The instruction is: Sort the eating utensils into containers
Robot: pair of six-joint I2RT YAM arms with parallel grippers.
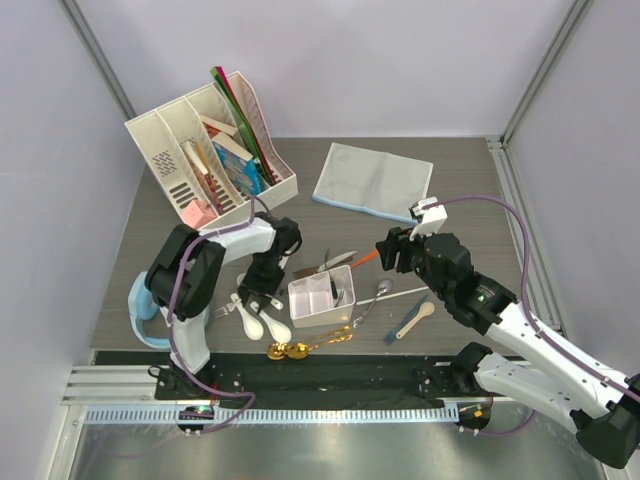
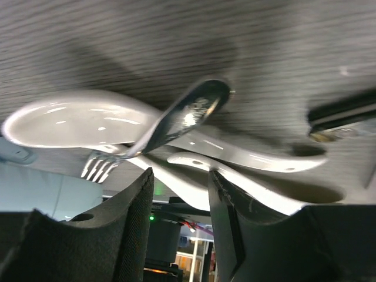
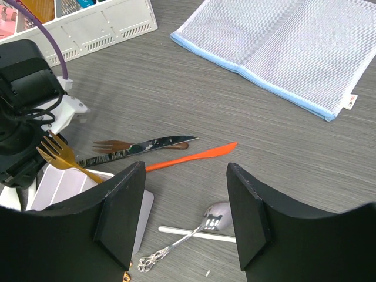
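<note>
My left gripper hangs low over white spoons (image 2: 76,120) and a metal utensil (image 2: 185,117), a fork's tines (image 2: 100,167) showing beside them; its fingers are part open, nothing visible held. My right gripper is open and empty above the right side. Beneath it lie a silver spoon (image 3: 217,216), an orange knife (image 3: 205,154), a dark knife (image 3: 147,147) and a wooden fork (image 3: 114,147). A white divided container (image 1: 308,312) stands in the middle, holding utensils. Gold spoons (image 1: 298,350) lie at the front edge.
A white rack (image 1: 150,150) with boxes and sticks fills the back left. A mesh mat (image 1: 370,180) lies at the back. A blue item (image 1: 143,300) sits at the front left. The right rear table is fairly clear.
</note>
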